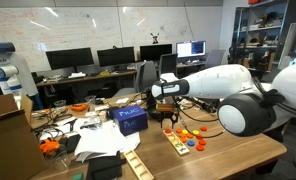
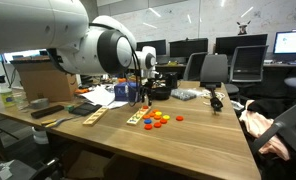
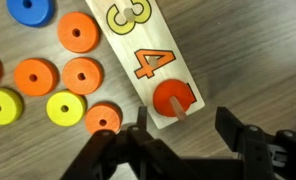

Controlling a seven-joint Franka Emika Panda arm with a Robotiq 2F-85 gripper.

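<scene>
In the wrist view, a wooden number board [image 3: 140, 58] shows the numerals 3 and 4 and several pegs. At its near end a red-orange ring [image 3: 166, 96] encircles a peg and appears to lie on the board. My gripper stands open above that end, one dark finger on each side, with nothing held between them. Exterior view 1 has the gripper [image 1: 167, 119] just over the far end of the board [image 1: 178, 144]. In exterior view 2 the gripper [image 2: 146, 99] is small and its fingertips are hard to make out.
Loose orange, yellow and blue rings [image 3: 83, 75] lie beside the board. A second wooden board [image 1: 136, 165] rests nearer the front, with a blue box [image 1: 130, 120] behind it. Bare tabletop [image 2: 198, 145] extends along the near right side.
</scene>
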